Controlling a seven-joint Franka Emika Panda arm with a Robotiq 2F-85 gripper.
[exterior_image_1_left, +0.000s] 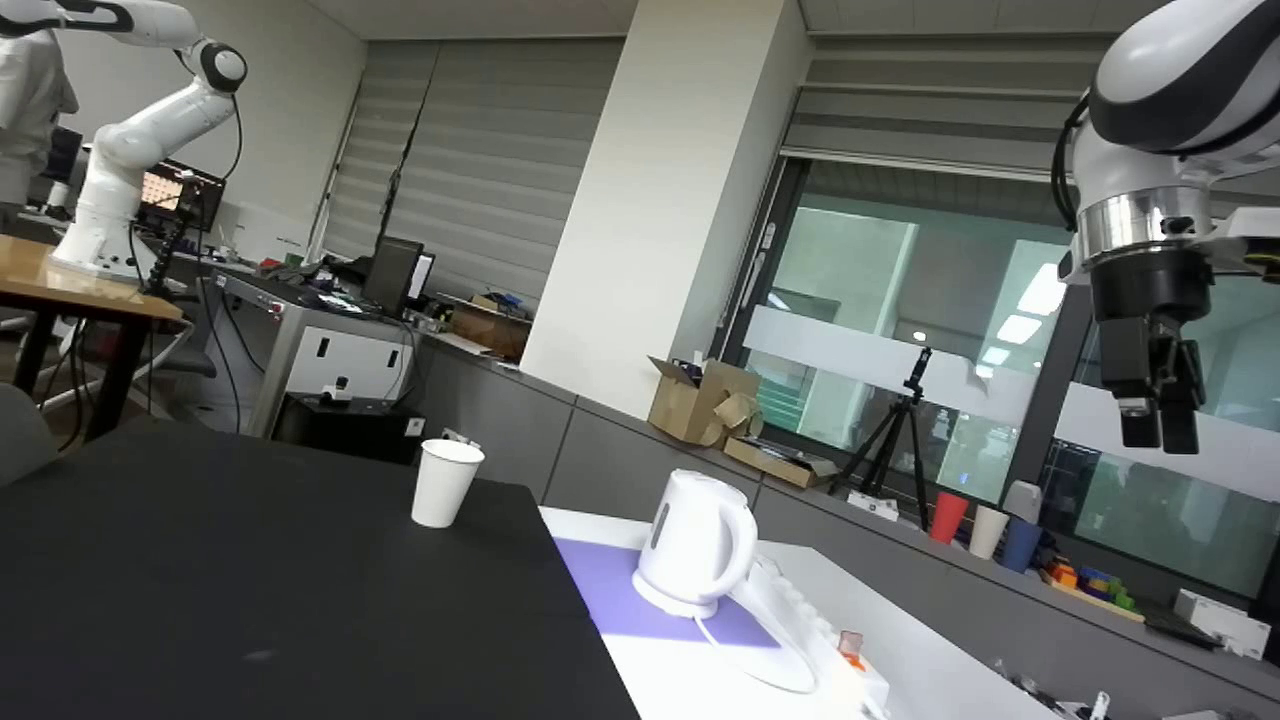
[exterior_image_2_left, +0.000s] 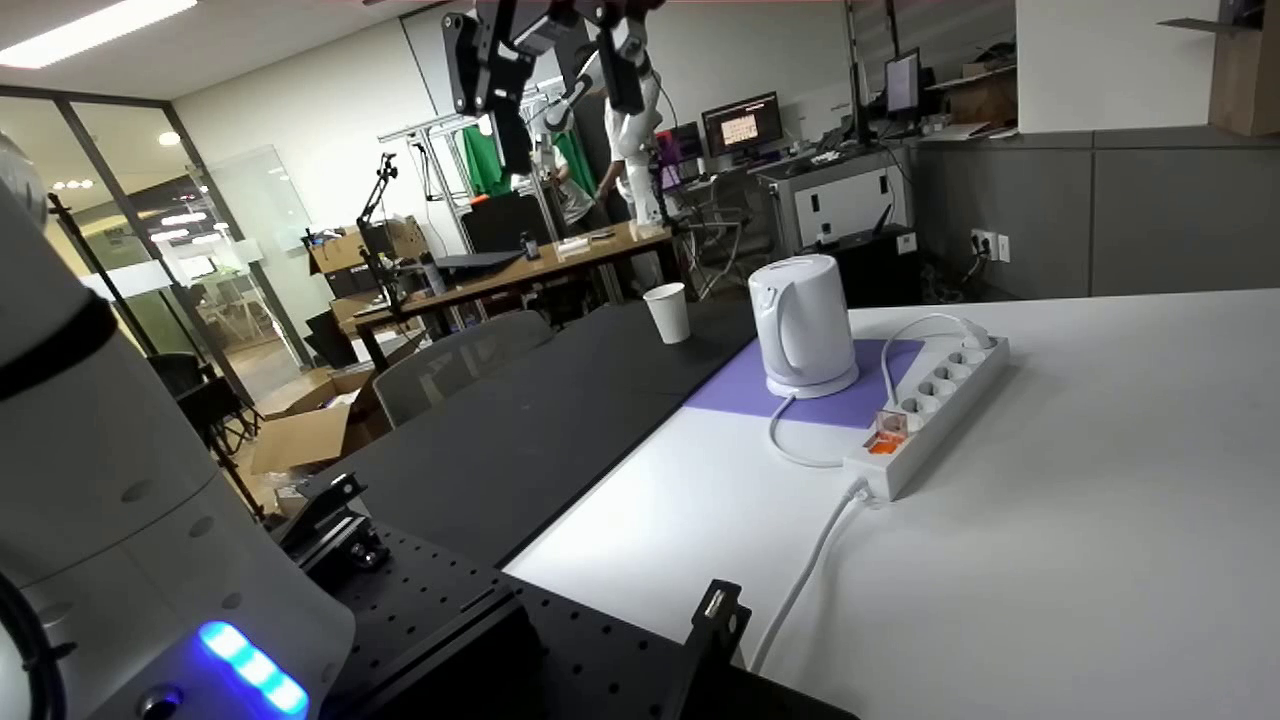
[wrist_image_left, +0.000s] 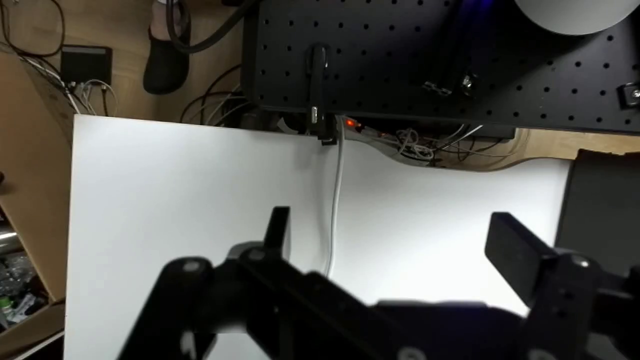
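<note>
High above the table, my gripper (exterior_image_2_left: 564, 84) hangs open, its two fingers wide apart with nothing between them. In the wrist view the gripper is over the bare white tabletop and a grey cord. A white electric kettle (exterior_image_2_left: 806, 324) stands upright on a purple mat (exterior_image_2_left: 732, 384), well away from the gripper. Beside it lies a white power strip (exterior_image_2_left: 948, 408) with a clear cover over an orange switch (exterior_image_2_left: 887, 434) and a cord plugged in at its far end. A white paper cup (exterior_image_1_left: 446, 484) stands upright on the black surface.
The black surface (exterior_image_2_left: 504, 444) adjoins the white table (exterior_image_2_left: 1080, 516), whose right side is clear. The power strip's cord (exterior_image_2_left: 810, 570) runs toward the black perforated base plate (exterior_image_2_left: 576, 648). Clamps (exterior_image_2_left: 714, 624) stick up along that plate.
</note>
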